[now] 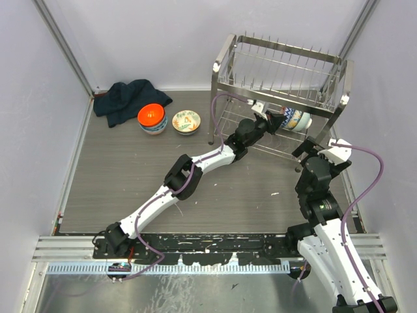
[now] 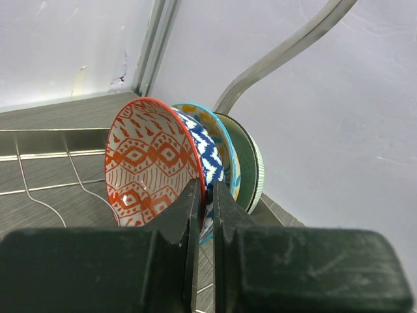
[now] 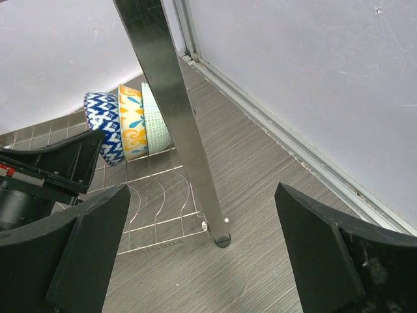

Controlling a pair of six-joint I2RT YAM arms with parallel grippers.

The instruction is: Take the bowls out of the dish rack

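Observation:
Inside the lower tier of the metal dish rack [image 1: 225, 59], three bowls stand on edge side by side. Nearest my left gripper is a blue-and-white bowl [image 3: 104, 127] with a red-patterned inside. That gripper is shut on its red rim. Behind it come a yellow-and-blue bowl [image 3: 133, 122] and a pale green ribbed bowl [image 3: 155, 120]. On the table at the left are a stack of bowls topped by an orange bowl [image 1: 151, 115] and, to its right, a floral bowl [image 1: 186, 121]. My right gripper is open and empty, in front of the rack's right post.
A dark blue cloth [image 1: 130, 99] lies behind the orange stack, near the back wall. The rack's upper tier and its steel post [image 3: 179, 111] stand close around the lower bowls. The table's middle and left front [image 1: 111, 176] are free apart from my left arm.

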